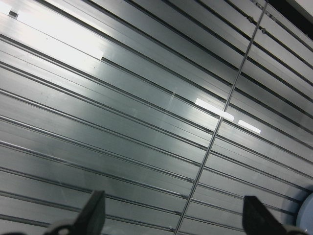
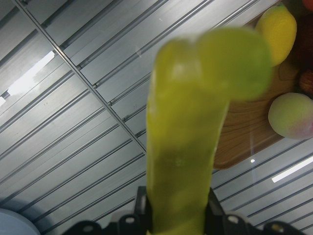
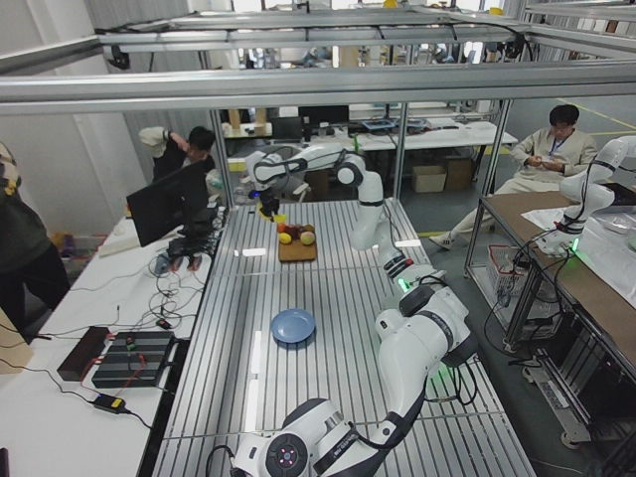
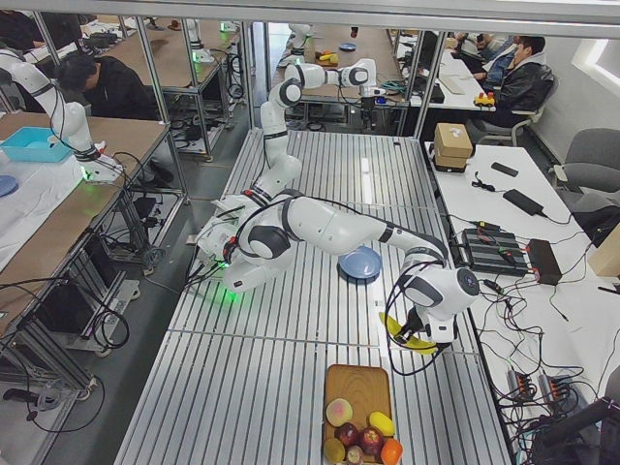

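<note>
My right gripper is shut on a yellow banana point(image 2: 178, 142), held above the slatted table beside the wooden tray point(image 4: 354, 387); it also shows in the camera right view point(image 4: 421, 339). On the tray are a peach point(image 2: 290, 115), a lemon point(image 2: 276, 36) and several other fruits. A blue plate point(image 3: 293, 325) lies mid-table. The left wrist view shows bare slats point(image 1: 122, 122), with the plate point(image 1: 305, 215) at the right edge; dark blurred fingertips of my left gripper sit low in that view, apart, with nothing visible between them.
Side desks with cables, a monitor point(image 3: 167, 204) and power units point(image 3: 134, 358) line one side. Metal frame posts and rails surround the table. Neighbouring benches hold other arms, and people sit nearby. Much of the table surface is clear.
</note>
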